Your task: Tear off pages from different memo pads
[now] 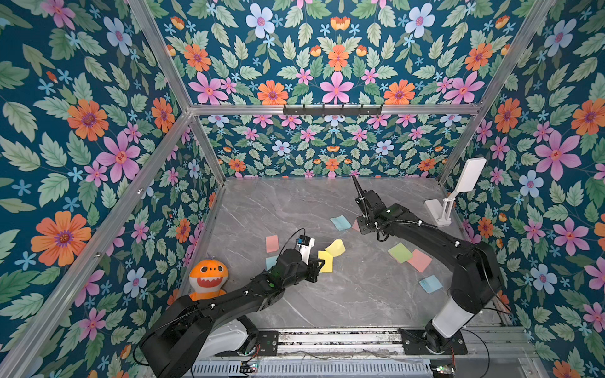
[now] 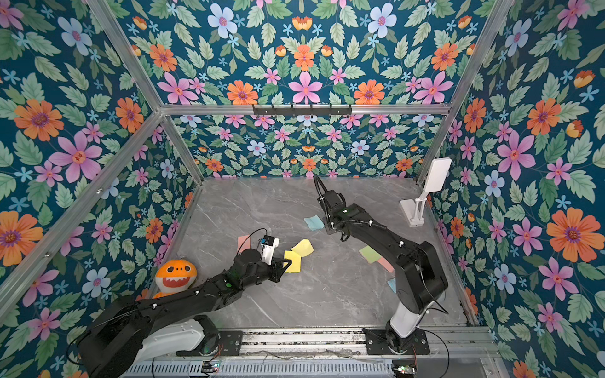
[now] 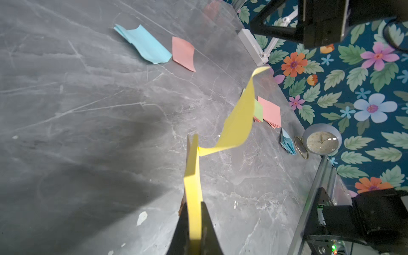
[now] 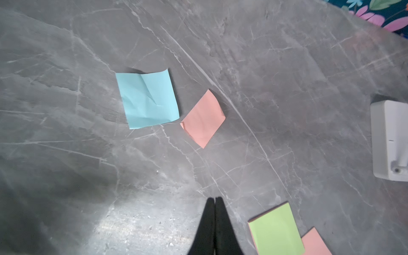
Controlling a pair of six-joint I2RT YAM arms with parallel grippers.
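A yellow memo pad (image 3: 193, 182) is clamped edge-on in my left gripper, held above the table. Its top page (image 3: 240, 121) curls away from the stack and still joins it at one edge. My right gripper is shut, nothing between its fingers, over the back of the table. Beyond its tips lie a loose blue page (image 4: 148, 99) and a loose pink page (image 4: 204, 119). A green pad (image 4: 276, 231) and a pink pad (image 3: 269, 111) overlap to the right, with a blue pad (image 3: 287, 142) nearer the front.
Another pink page (image 1: 271, 243) and a blue page (image 1: 271, 262) lie left of the left gripper. A white lamp (image 1: 443, 211) stands at the back right. An orange plush toy (image 1: 208, 277) sits at the left edge. Mid-table is mostly bare.
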